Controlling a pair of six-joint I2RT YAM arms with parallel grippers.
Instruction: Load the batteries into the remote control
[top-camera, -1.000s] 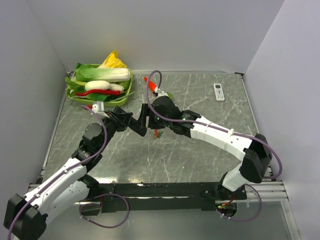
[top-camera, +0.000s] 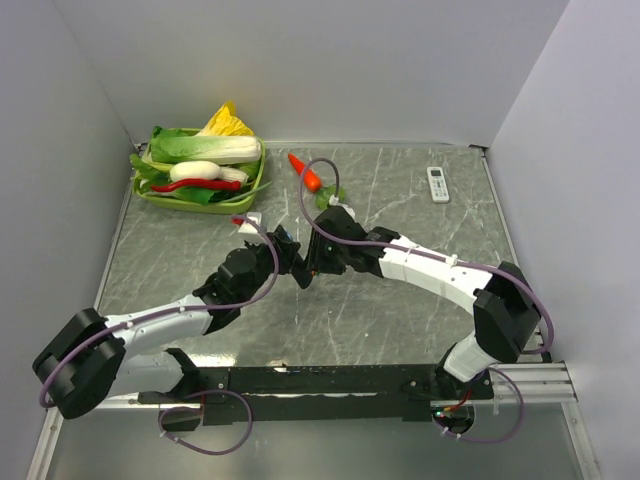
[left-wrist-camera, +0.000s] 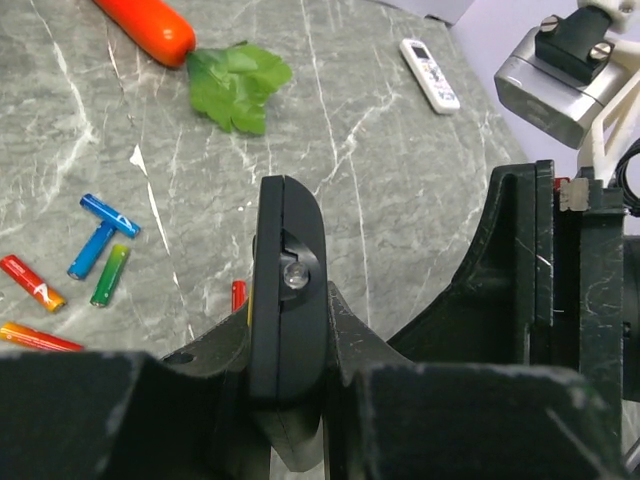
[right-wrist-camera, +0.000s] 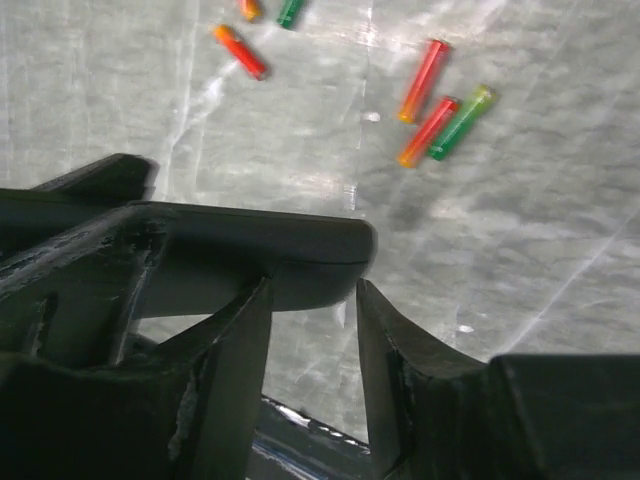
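Note:
In the left wrist view my left gripper is shut on a black object (left-wrist-camera: 285, 330), apparently the remote control. My right gripper meets it at the centre of the top view; its two fingers are close around the end of the black object (right-wrist-camera: 310, 240), and whether they grip it is hard to tell. Loose batteries lie below on the counter: blue, green, red and several more (right-wrist-camera: 425, 80) in the right wrist view.
A white remote (top-camera: 438, 184) lies at the back right. A basket of vegetables (top-camera: 140, 195) stands at the back left, with a carrot (top-camera: 303, 172) and a leaf beside it. The marble counter is clear toward the front and right.
My left gripper has moved right with the black object, and my right gripper has shifted slightly right and toward the front with it.

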